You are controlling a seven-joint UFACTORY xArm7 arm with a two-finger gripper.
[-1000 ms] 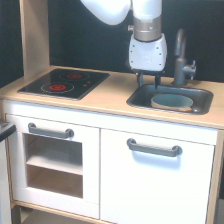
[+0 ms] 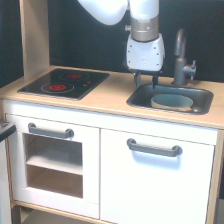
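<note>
My gripper hangs over the back left edge of the toy sink. Its two dark fingers stand apart, and nothing shows between them. A round teal dish with a pale rim rests in the basin, to the right of and below the gripper. Clear space separates the dish from the fingers in this view.
The dark faucet rises behind the sink, close to the gripper's right. At left lies a black stovetop with red rings. Bare wooden counter separates stove and sink. Below are an open-fronted oven and a white cabinet door.
My gripper has shifted very slightly to the left. Its fingers remain apart. The dish, sink and stovetop look unmoved.
</note>
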